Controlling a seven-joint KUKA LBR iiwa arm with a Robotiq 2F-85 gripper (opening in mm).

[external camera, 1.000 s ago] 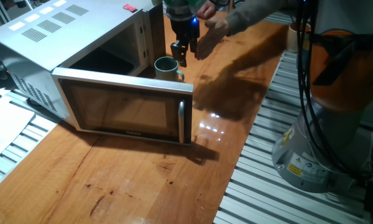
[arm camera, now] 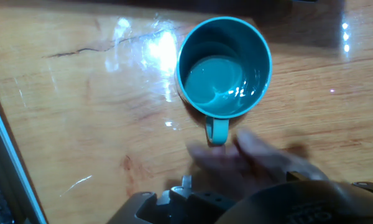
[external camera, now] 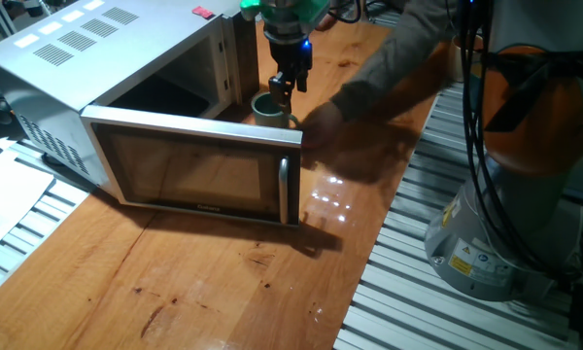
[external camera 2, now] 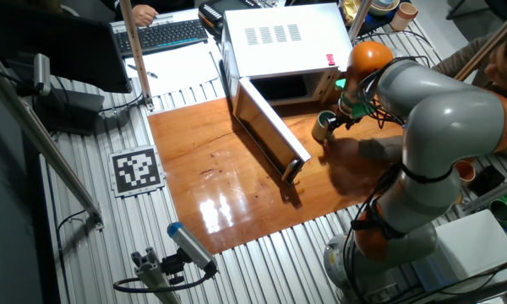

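A green mug stands upright on the wooden table between the microwave's open front and the robot's side. From above, in the wrist view, the mug has clear liquid in it and its handle points toward my gripper. A person's hand, blurred, is close by the handle; whether it touches is unclear. My gripper hangs just over the mug's handle side, pointing down. Its fingers are too small and dark to judge. In exterior view 2 the gripper is right beside the mug.
The microwave has its door swung open, reaching across the table beside the mug. The person's forearm comes in at the right. Bare table lies on the far side of the door.
The person's hand has dropped from beside my gripper to the mug's handle side. The mug has shifted slightly to the right in exterior view 1, and my gripper now overlaps its rim there.
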